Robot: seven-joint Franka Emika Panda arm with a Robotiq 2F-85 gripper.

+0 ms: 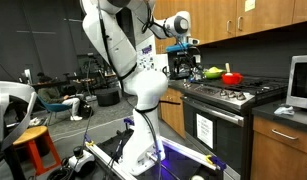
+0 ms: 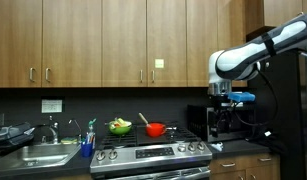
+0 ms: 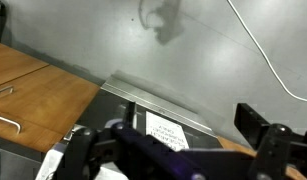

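Observation:
My gripper is open in the wrist view, its dark fingers set wide apart with nothing held between them. Beneath it are bare grey floor, the dark oven front and a printed white sheet. From exterior view 2, the gripper hangs to the right of the stove, small and dark against the background. On the stovetop stand a green pot with something yellow in it and a red pot. Both the green pot and red pot also appear in exterior view 1.
Left of the stove are a sink and a blue utensil holder. A microwave stands on the near counter. Wooden cabinets hang above. An orange stool is on the floor.

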